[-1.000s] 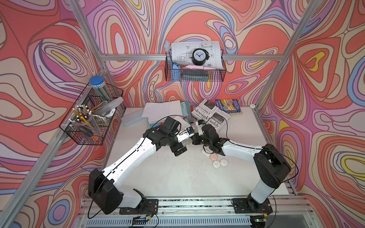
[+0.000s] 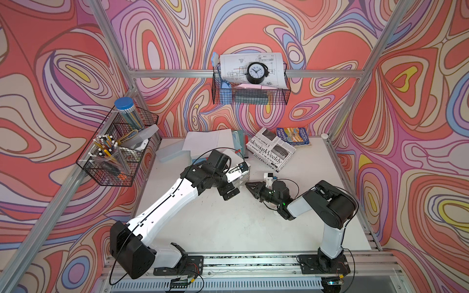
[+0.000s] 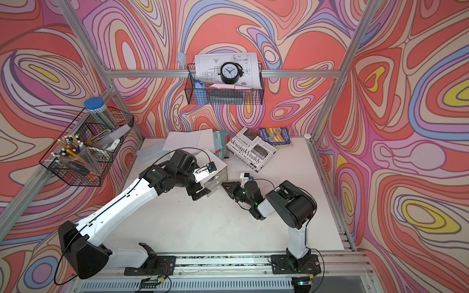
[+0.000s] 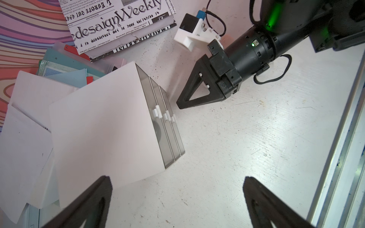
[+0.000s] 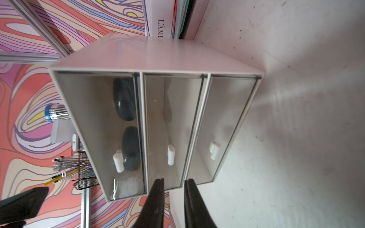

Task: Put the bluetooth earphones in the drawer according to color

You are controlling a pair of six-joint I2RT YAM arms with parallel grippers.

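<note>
A white drawer unit [image 4: 106,125] stands on the table, its three clear-fronted drawers with white handles all shut. Two dark oval cases [image 5: 124,99] show through the front of the top drawer [image 5: 91,114]; the middle drawer [image 5: 171,114] and bottom drawer [image 5: 228,117] look empty. My right gripper is close in front of the lower drawers, low over the table, with a narrow gap and nothing between its fingers. My left gripper hangs above the unit's front, wide open and empty. The loose round cases on the table are hidden behind the right arm.
A newspaper [image 2: 271,149] and a book [image 2: 293,135] lie at the back. White papers [image 4: 22,136] and folders [image 4: 68,62] sit behind the unit. The front of the table [image 2: 224,224] is clear.
My right gripper came lower, its forearm turning. The right arm now covers the white and pink round cases seen about a second ago. The left arm stays nearly still.
</note>
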